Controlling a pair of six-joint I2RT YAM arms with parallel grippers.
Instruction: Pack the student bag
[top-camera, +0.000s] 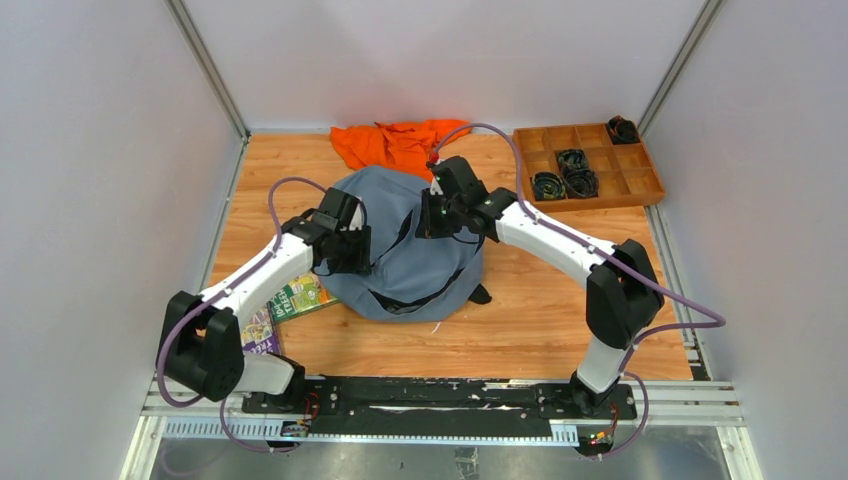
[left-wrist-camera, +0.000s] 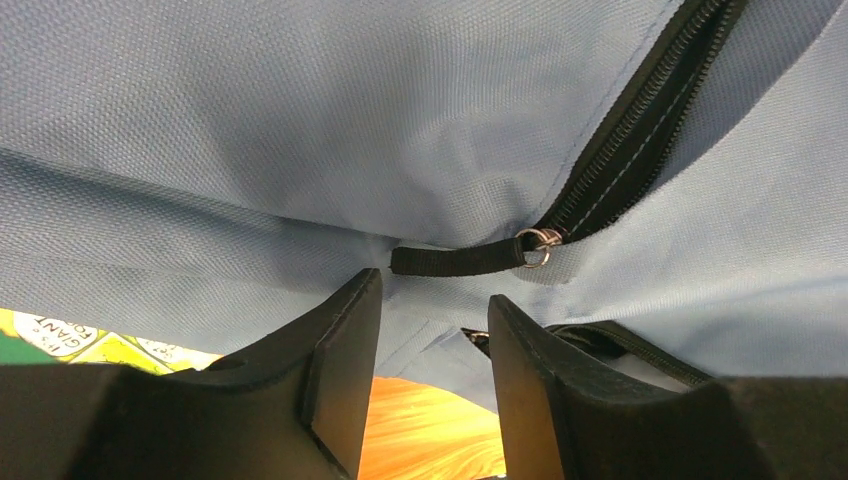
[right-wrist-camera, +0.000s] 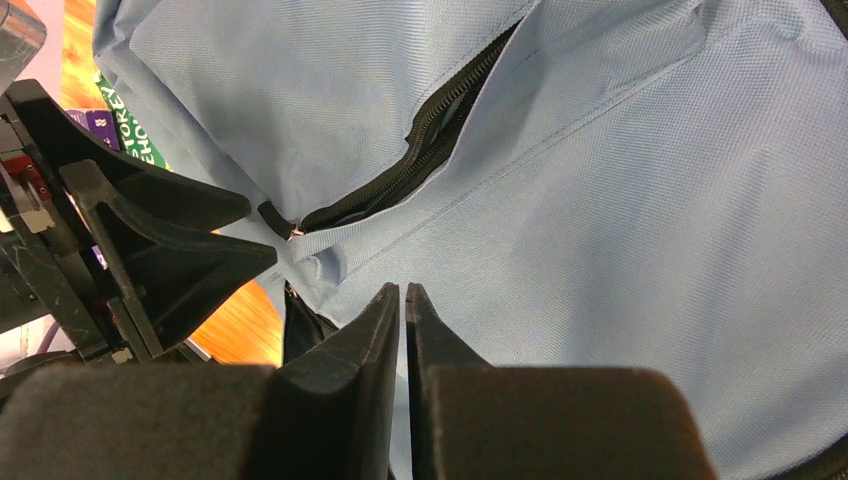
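Observation:
The grey-blue bag (top-camera: 410, 270) lies in the middle of the table with both grippers over it. In the left wrist view, a black zipper (left-wrist-camera: 640, 120) gapes a little and ends in a copper ring with a black pull tab (left-wrist-camera: 455, 262). My left gripper is open, its fingertips just below that tab, apart from it, with nothing between them. My right gripper hangs over the bag, shut, no object between its fingers. In the right wrist view the pull tab (right-wrist-camera: 274, 220) lies near the left gripper's fingers (right-wrist-camera: 200, 200).
A green book (top-camera: 300, 297) and a purple book (top-camera: 261, 333) lie left of the bag. Orange cloth (top-camera: 400, 143) is behind it. A wooden organizer (top-camera: 632, 182) with dark coiled items stands back right. The table's front right is clear.

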